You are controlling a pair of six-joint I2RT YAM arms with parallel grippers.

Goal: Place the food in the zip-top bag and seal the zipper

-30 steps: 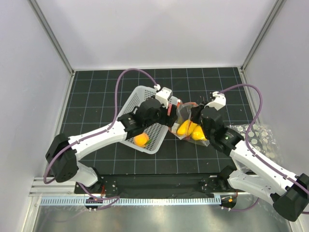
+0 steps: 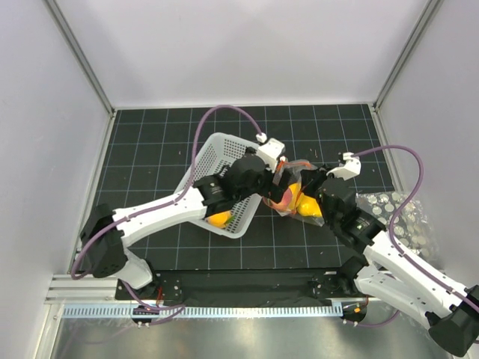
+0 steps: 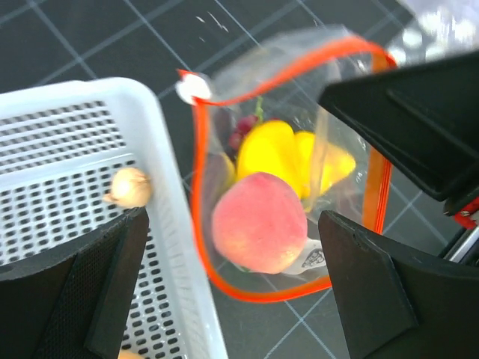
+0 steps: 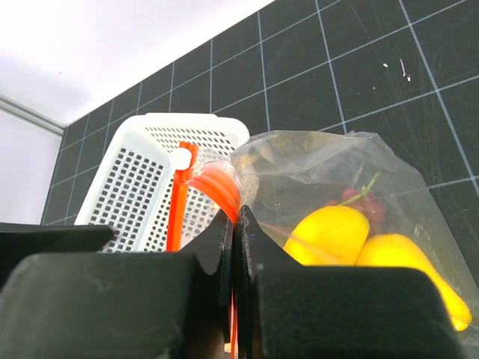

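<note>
The clear bag with an orange zipper rim (image 3: 200,187) stands with its mouth open. Inside it, a round pink fruit (image 3: 260,222) sits near the mouth, with yellow fruits (image 3: 267,153) and small dark red fruit (image 3: 238,136) deeper in. My left gripper (image 2: 277,185) is open at the bag's mouth; its fingers (image 3: 374,288) are apart, clear of the pink fruit. On the far side my right gripper is shut on the bag's orange rim. The white slider (image 4: 180,158) shows at one corner of the zipper.
A white perforated basket (image 2: 238,228) stands left of the bag, holding an orange fruit (image 2: 219,218) and a small tan round item (image 3: 130,187). Clear packaging with pale round items (image 2: 404,224) lies at the right. Behind the bag the dark gridded table (image 2: 337,131) is clear.
The pink fruit now shows inside the bag's mouth. My left gripper moved right over the bag. The right gripper shifted a little right, still at the rim.
</note>
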